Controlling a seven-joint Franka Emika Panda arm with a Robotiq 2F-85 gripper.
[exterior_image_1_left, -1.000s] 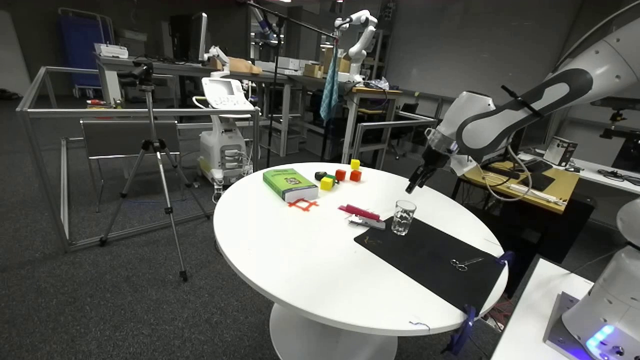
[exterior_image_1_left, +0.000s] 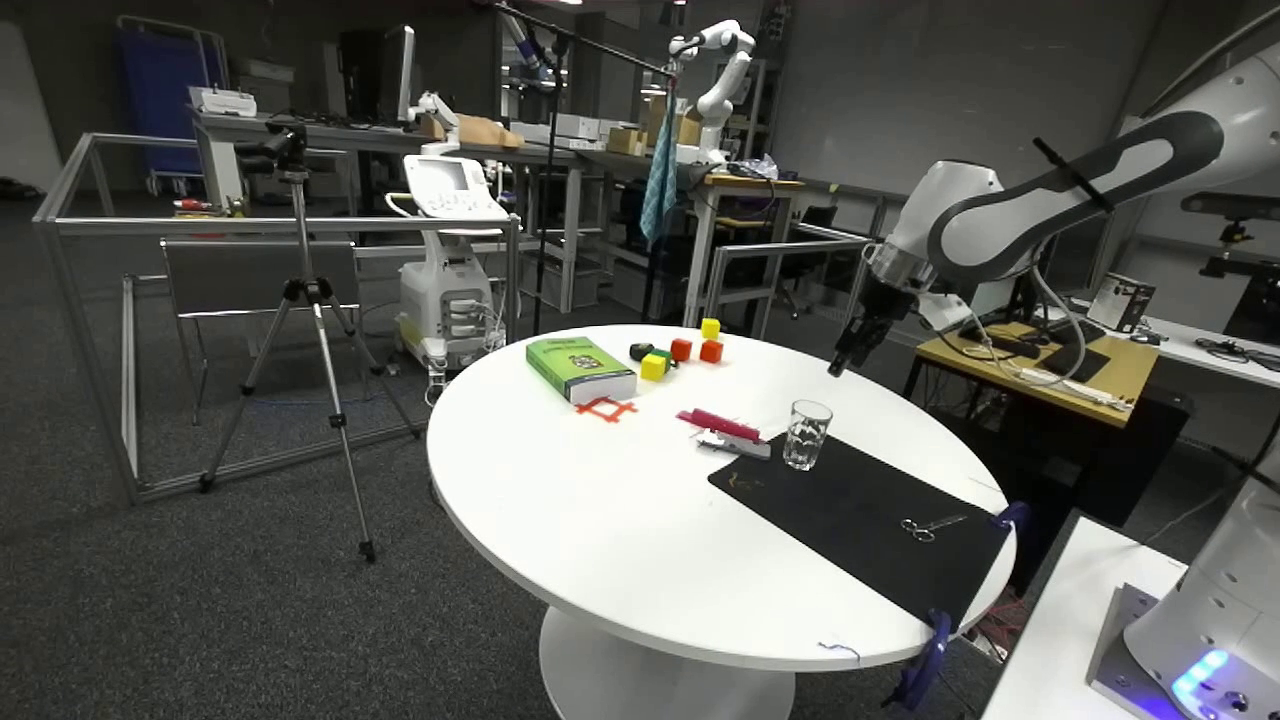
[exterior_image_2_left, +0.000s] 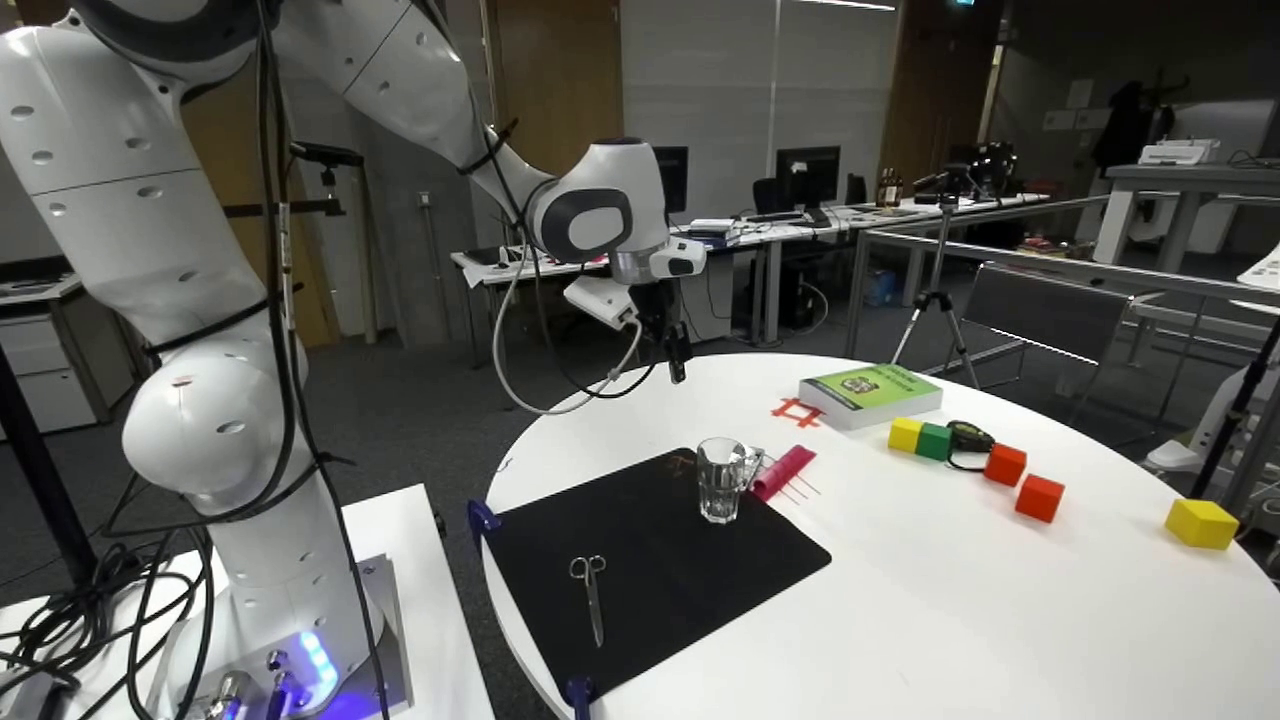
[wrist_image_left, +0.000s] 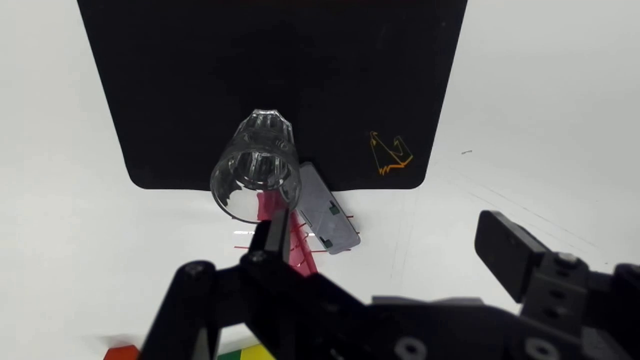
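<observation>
My gripper hangs above the white table, its two fingers spread wide with nothing between them. In exterior view 1 the gripper (exterior_image_1_left: 843, 355) is up and to the right of a clear drinking glass (exterior_image_1_left: 806, 436). The glass (wrist_image_left: 256, 165) stands upright on a black mat (wrist_image_left: 276, 72), close to the mat's edge. Beside it lie a pink strip-like object (exterior_image_1_left: 725, 425) and a grey, flat stapler-like thing (wrist_image_left: 328, 210), partly behind the glass and one finger in the wrist view. Small scissors (exterior_image_2_left: 589, 596) rest on the mat.
A green book (exterior_image_1_left: 581, 368) lies across the table near red tape marks (exterior_image_1_left: 607, 409). Red cubes (exterior_image_2_left: 1038, 498), two yellow cubes (exterior_image_2_left: 1201, 524) and a green cube (exterior_image_2_left: 933, 442) are scattered about. Blue clamps (exterior_image_1_left: 924, 658) grip the table edge. The table's near side is bare.
In exterior view 1 the gripper has risen and shifted slightly right, away from the glass. Nothing on the table has moved.
</observation>
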